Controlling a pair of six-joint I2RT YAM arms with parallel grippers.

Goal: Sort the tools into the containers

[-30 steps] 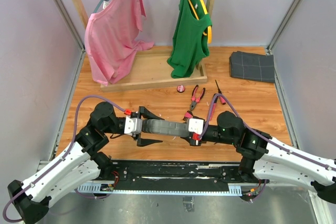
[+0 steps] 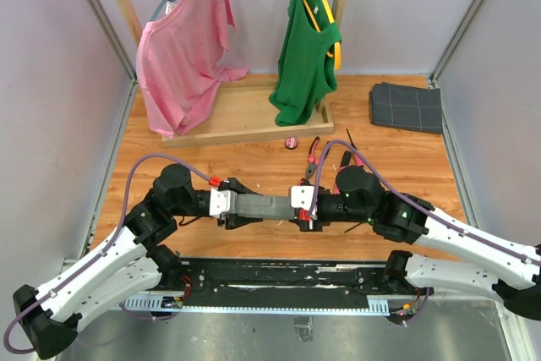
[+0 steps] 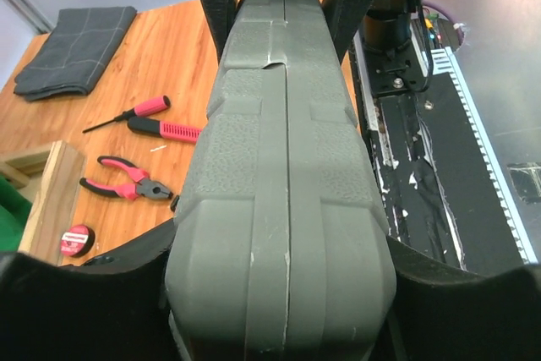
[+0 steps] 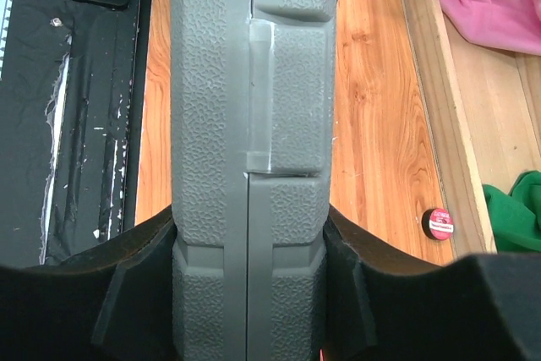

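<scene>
A closed grey plastic case [image 2: 264, 206] hangs level between my two arms above the front of the table. My left gripper [image 2: 234, 205] is shut on its left end, and my right gripper [image 2: 303, 209] is shut on its right end. Up close in the left wrist view, the case [image 3: 279, 183] runs away from me with its lid seam facing the camera. Behind it lie pliers [image 3: 128, 180] with red and black handles, a screwdriver [image 3: 144, 110], a tool with a ridged red handle [image 3: 173, 131] and a small round red item [image 3: 77, 241].
A wooden tray-like rack base [image 2: 245, 128] with a pink shirt [image 2: 190, 52] and a green top [image 2: 306, 52] hanging over it stands at the back. To its right lies a folded dark cloth [image 2: 406, 107]. The table's left side is mostly bare.
The left gripper's fingers have closed in on the case end. The right arm has shifted left and the case has levelled out.
</scene>
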